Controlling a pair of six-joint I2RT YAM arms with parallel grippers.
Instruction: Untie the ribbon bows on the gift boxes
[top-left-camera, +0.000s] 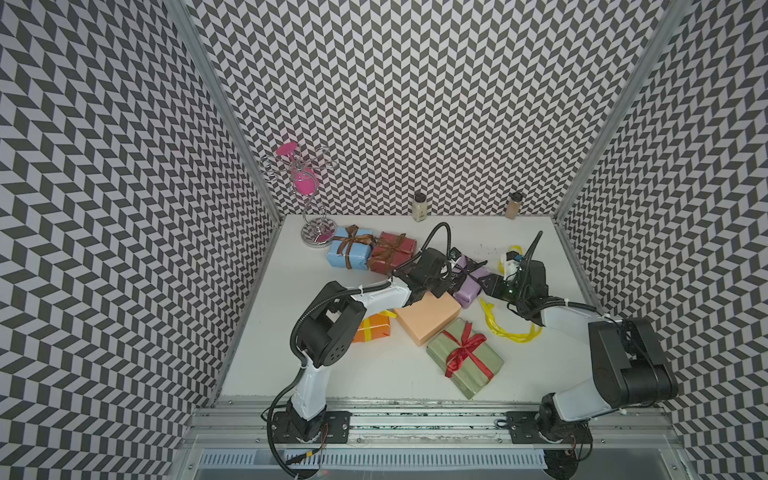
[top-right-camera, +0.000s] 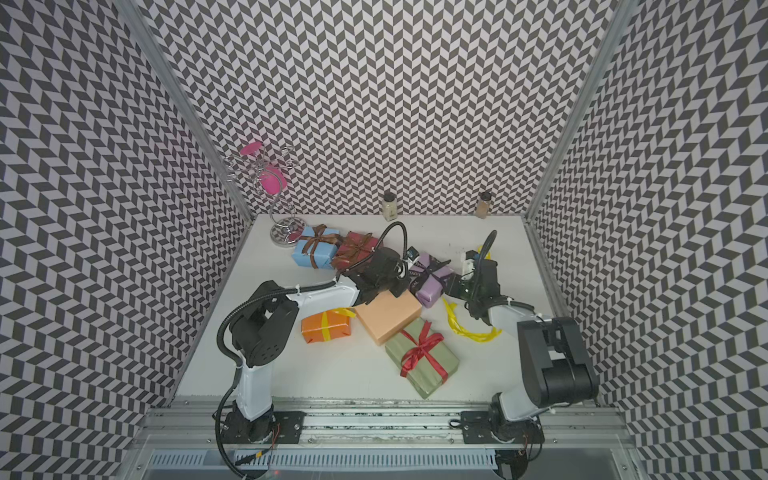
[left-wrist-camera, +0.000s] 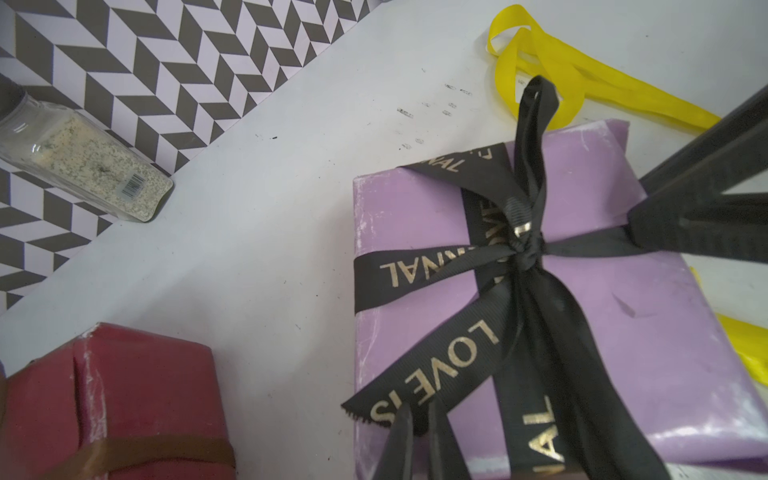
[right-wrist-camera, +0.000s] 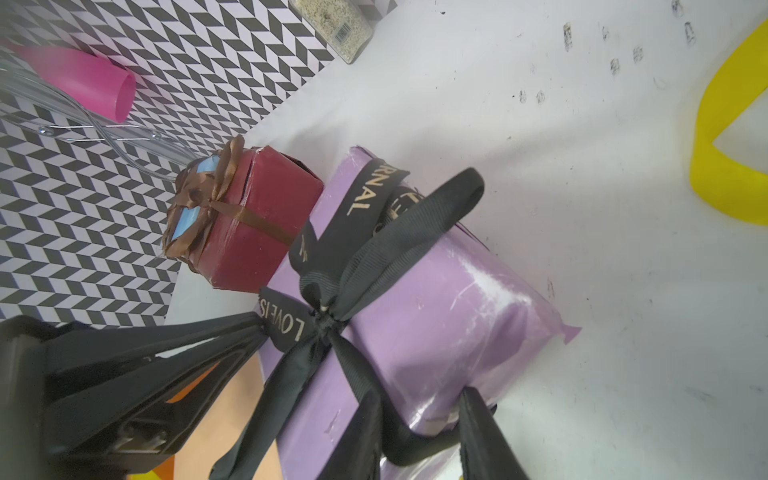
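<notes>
The purple box (left-wrist-camera: 584, 336) carries a black ribbon bow, its knot (left-wrist-camera: 525, 249) still tied on top. One upright black loop (left-wrist-camera: 536, 120) and several tails spread from the knot. My left gripper is shut at the box's near left edge, its fingertips against the printed tail (left-wrist-camera: 448, 360); whether they pinch the tail is unclear. From the right side, my right gripper is shut on another strand of the black ribbon (right-wrist-camera: 360, 368), which runs from the knot between its fingers. The green box (top-left-camera: 464, 360) has a red bow, and brown ribbon wraps the blue box (top-left-camera: 349, 248) and red box (top-left-camera: 392, 252).
A peach box (top-right-camera: 388, 316) without ribbon lies under the left arm, close to the green box. The orange box (top-right-camera: 325, 326) has yellow ribbon on it. Loose yellow ribbon (top-right-camera: 468, 329) lies near the right arm. A wire stand (top-right-camera: 286, 230) and two jars (top-right-camera: 389, 206) are at the back.
</notes>
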